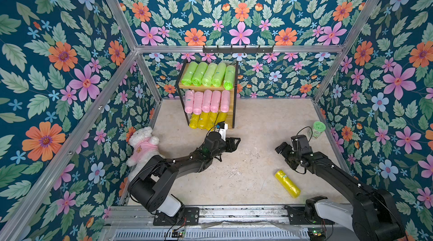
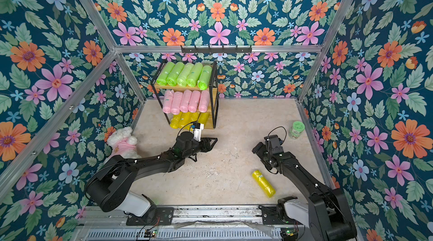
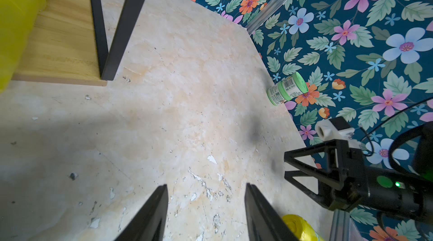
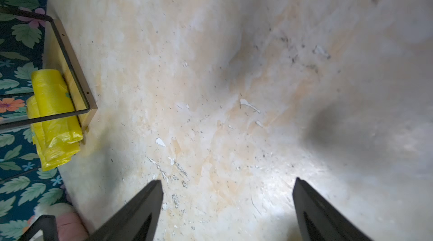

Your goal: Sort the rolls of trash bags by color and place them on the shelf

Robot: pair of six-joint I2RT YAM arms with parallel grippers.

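One yellow roll [image 1: 287, 183] lies loose on the table at the right front, below my right gripper [image 1: 285, 155] and apart from it. That gripper stands open, and only bare table shows between its fingers in the right wrist view. My left gripper is open over empty table, just in front of the shelf [image 1: 234, 101]. Green rolls [image 1: 208, 74] line the shelf's top level, pink rolls [image 1: 207, 101] the middle one. Several yellow rolls [image 4: 51, 101] rest on the bottom level, partly hidden from above by the pink ones.
A green-lidded container [image 1: 318, 129] stands by the right wall. At the left edge sits a white plush toy [image 1: 144, 144] in a pink shirt. The middle of the table is free.
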